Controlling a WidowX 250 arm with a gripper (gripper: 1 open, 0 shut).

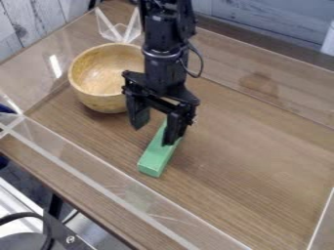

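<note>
My black gripper (159, 113) hangs over the wooden table with its fingers spread open, just above the upper end of a green bar (156, 156) that lies diagonally in the middle. I see nothing clearly held between the fingers. The arm hides part of the bar's upper end.
A round tan bowl (97, 80) sits left of the arm, close beside it. Black cables (47, 220) lie at the lower left edge, off the wood. The right side and front right of the table are clear.
</note>
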